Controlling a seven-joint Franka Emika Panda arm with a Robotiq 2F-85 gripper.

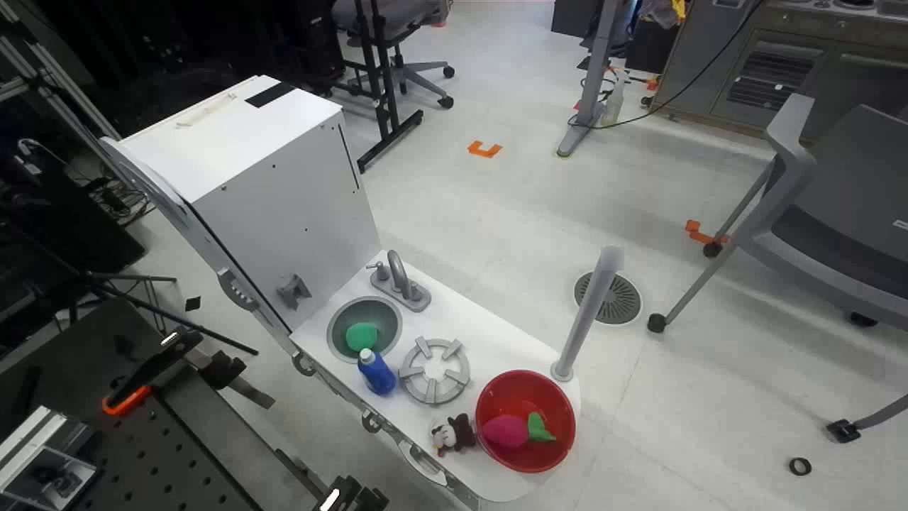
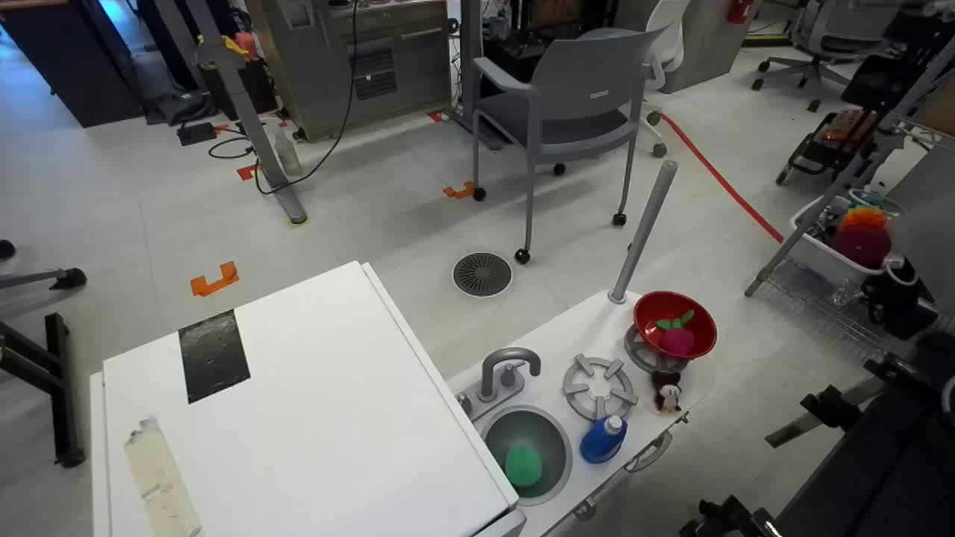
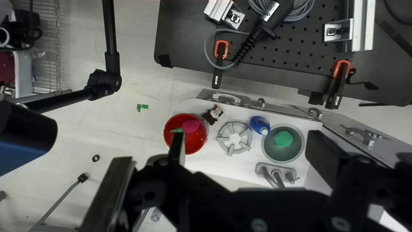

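In the wrist view my gripper is open, its dark fingers far apart with nothing held between them. Below lies a white toy kitchen counter. A red bowl stands at its end, holding a pink toy with green leaves. Close by, a small brown-and-white plush figure lies on the counter. A blue bottle stands between the grey burner and the sink. Inside the sink rests a green object. Neither exterior view shows the gripper.
A grey faucet rises behind the sink, and a grey post stands near the bowl. The tall white cabinet borders the sink side. A dark perforated table with clamps lies across a gap from the counter.
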